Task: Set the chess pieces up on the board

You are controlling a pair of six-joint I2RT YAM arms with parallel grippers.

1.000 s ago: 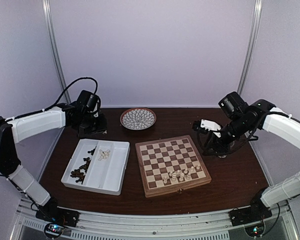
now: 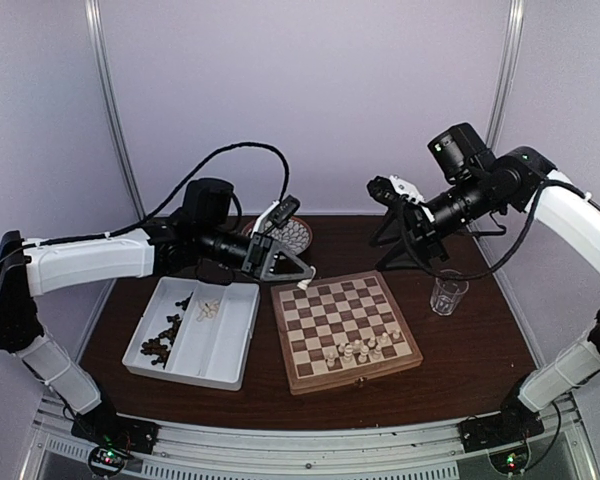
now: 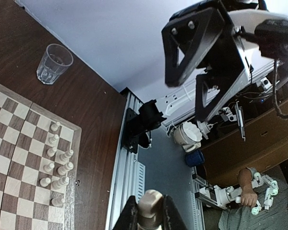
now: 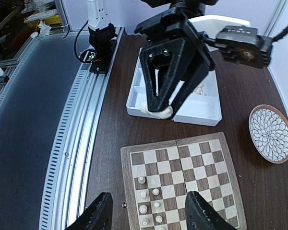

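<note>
A white chess piece (image 3: 150, 203) is pinched in my left gripper (image 2: 306, 276), which is shut on it above the board's far left corner. In the right wrist view this white piece juts sideways from the left fingertips (image 4: 159, 99). The chessboard (image 2: 298, 370) lies flat, with several white pieces (image 3: 60, 182) upright along its front right part. My right gripper is open and empty, raised past the board's far right side. A white tray (image 2: 220, 353) holds dark pieces (image 2: 155, 347) in one compartment and white pieces (image 2: 208, 310) in the other.
A glass (image 2: 448, 294) stands right of the board. Behind the left arm is a patterned bowl (image 2: 294, 236), partly covered by it. Bare table (image 2: 310, 408) shows in front of the board.
My left gripper has swung right from behind the tray to the board's far left, carrying the white piece. The right gripper has risen and shifted left, uncovering the glass.
</note>
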